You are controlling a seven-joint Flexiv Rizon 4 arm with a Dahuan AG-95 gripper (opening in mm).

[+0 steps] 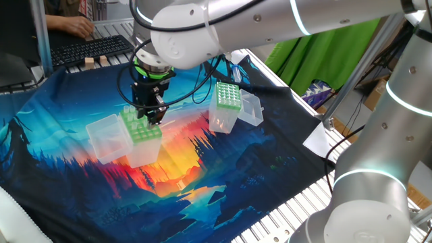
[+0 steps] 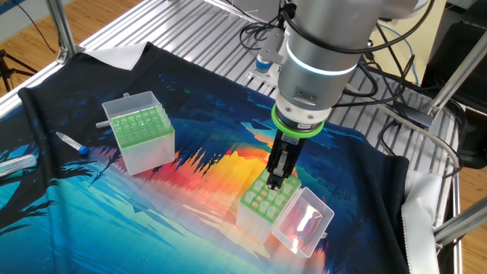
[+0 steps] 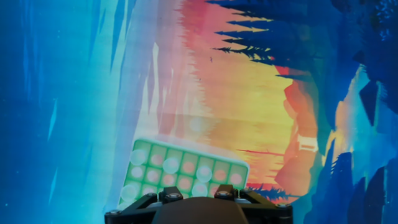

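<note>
A clear box with a green rack (image 1: 140, 128) stands on the cloth, its lid (image 1: 110, 138) folded open to the side. Pale round pieces sit in several of its slots, as the rack (image 3: 180, 171) shows in the wrist view. Right over this rack is my gripper (image 1: 156, 121), pointing down; in exterior view 2 the gripper (image 2: 275, 181) overlaps the rack's far part. Its two fingers (image 3: 171, 195) stand apart in the wrist view, with a pale round piece visible between them. Whether the tips touch any piece cannot be made out. A second clear box (image 1: 225, 108) with a green rack stands apart, also with its lid open.
A blue-capped tube (image 2: 72, 143) and a clear, round-ended object (image 2: 17, 165) lie to the left of the second box in exterior view 2. The printed cloth (image 1: 196, 209) is bare in front of both boxes. A keyboard (image 1: 91, 49) and a person's hand (image 1: 77, 26) are at the back.
</note>
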